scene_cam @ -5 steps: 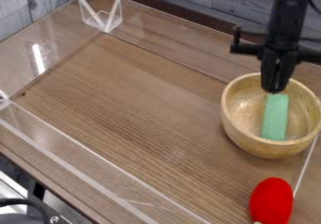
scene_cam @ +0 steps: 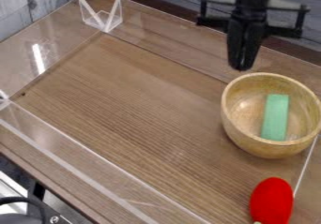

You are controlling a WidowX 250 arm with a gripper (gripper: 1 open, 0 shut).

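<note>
My gripper (scene_cam: 245, 57) hangs at the top right, dark and blurred, shut with nothing seen between its fingers. Below it a tan bowl (scene_cam: 238, 127) holds a green block (scene_cam: 275, 117). A red rounded object (scene_cam: 272, 201) lies at the lower right, apart from the bowl.
The wooden tabletop (scene_cam: 113, 125) is clear across the middle and left. A clear angular piece (scene_cam: 103, 14) stands at the top left. A dark cable (scene_cam: 32, 207) shows at the bottom left corner.
My gripper has risen and moved left, away from over the bowl. The bowl, green block and red object look unmoved.
</note>
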